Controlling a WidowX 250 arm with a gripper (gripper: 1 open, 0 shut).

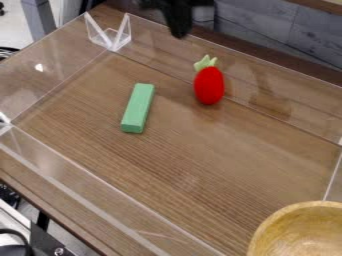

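The dark gripper (174, 18) is at the top centre of the camera view, blurred and mostly out of frame, so its fingers are unclear. Below it a red oval object (209, 86) with a pale green top lies on the wooden table (214, 180). A green bar (138, 108) lies to its left.
A yellow bowl (295, 230) sits at the bottom right corner. A clear plastic object (110, 32) stands at the top left. The centre and lower middle of the table are free, and cables show beyond the left edge.
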